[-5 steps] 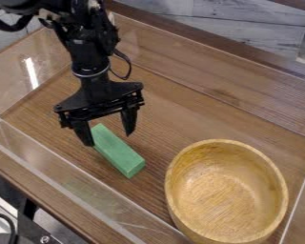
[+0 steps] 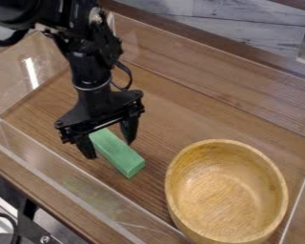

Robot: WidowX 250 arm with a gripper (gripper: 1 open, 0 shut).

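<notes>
My black gripper (image 2: 108,135) reaches down from the upper left, open, its two fingers over a green rectangular block (image 2: 121,158) on the wooden table. The fingers stand either side of the block's upper-left part; whether they touch it I cannot tell. The block lies at a slant, its lower-right end uncovered.
A large empty tan bowl (image 2: 227,195) sits at the lower right, to the right of the block. The table (image 2: 200,95) is clear above the bowl and right of the arm. Pale strips border the table at the left and back, and a cable lies at the lower left.
The gripper has come slightly lower and nearer the viewer over the block's upper-left part. The block and bowl look unmoved.
</notes>
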